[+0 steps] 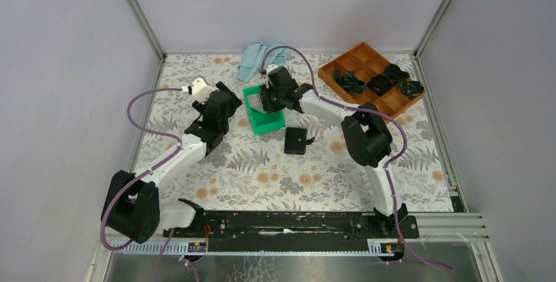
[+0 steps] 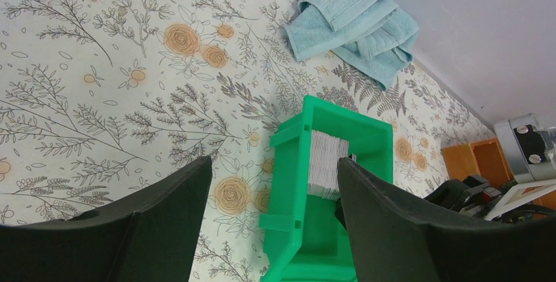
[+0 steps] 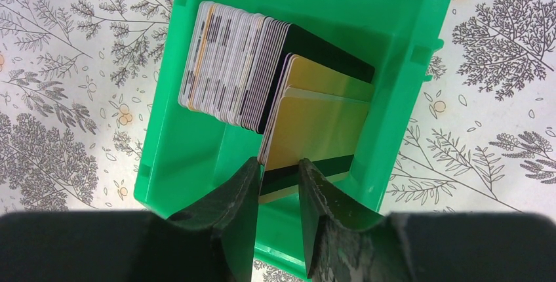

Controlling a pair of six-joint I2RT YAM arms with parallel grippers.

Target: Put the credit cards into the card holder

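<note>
Several cards stand packed in a row (image 3: pixel 229 65) inside a green bin (image 3: pixel 157 138). Beside that row, a few gold cards (image 3: pixel 321 121) with a dark stripe lean at a slant. Over their near end is my right gripper, its fingers part open, with a card corner showing between the fingertips; a firm hold does not show. A flat black case, apparently the card holder (image 1: pixel 295 141), lies on the table in front of the bin, a small tab at its right side. My left gripper hangs open and empty, left of the bin.
A light blue cloth (image 1: pixel 259 59) lies behind the bin. At the back right, a wooden divided tray (image 1: pixel 364 56) holds several dark coiled items. The front of the patterned table (image 1: pixel 262 190) is clear.
</note>
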